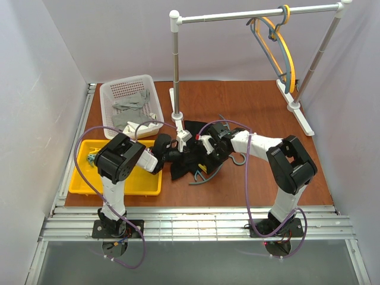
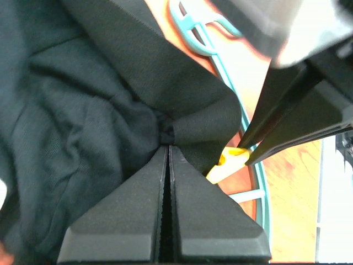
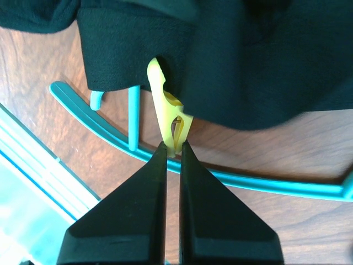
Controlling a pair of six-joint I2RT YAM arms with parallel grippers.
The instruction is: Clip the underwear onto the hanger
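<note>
The black underwear (image 1: 180, 171) lies bunched over a hanger (image 1: 200, 182) on the wooden table, between both grippers. My left gripper is shut at a fold of the dark cloth; whether cloth is pinched in it is hard to tell. My right gripper is shut on the handles of a yellow clip (image 3: 165, 105), whose upper end sits at the edge of the cloth. In the left wrist view the clip (image 2: 229, 165) is partly covered by a fabric fold.
A yellow tray (image 1: 83, 184) is at the left, with a white basket (image 1: 110, 89) of cloths behind it. A rack (image 1: 225, 16) with hangers (image 1: 287, 53) stands over the back. Bare table is at the right and front.
</note>
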